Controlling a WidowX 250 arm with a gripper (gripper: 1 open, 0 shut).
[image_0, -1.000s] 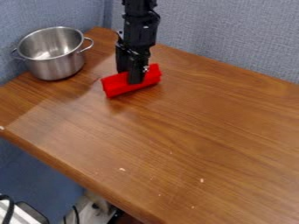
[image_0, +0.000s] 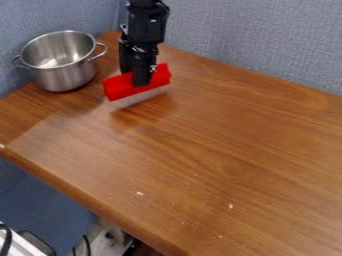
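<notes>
My black gripper (image_0: 142, 70) is shut on a red oblong object (image_0: 123, 88), holding it tilted a little above the wooden table near its back left, with a pale reflection or shadow beneath. To its left a steel pot (image_0: 59, 67) with two handles stands on the table, apart from the red object.
The wooden table (image_0: 227, 170) is clear across the middle and right. Grey-blue padded walls (image_0: 254, 40) bound it at the back and left. Cables and white hardware sit below its front left corner.
The gripper has moved up and to the left with the red object, bringing it closer to the pot. The pot has not moved.
</notes>
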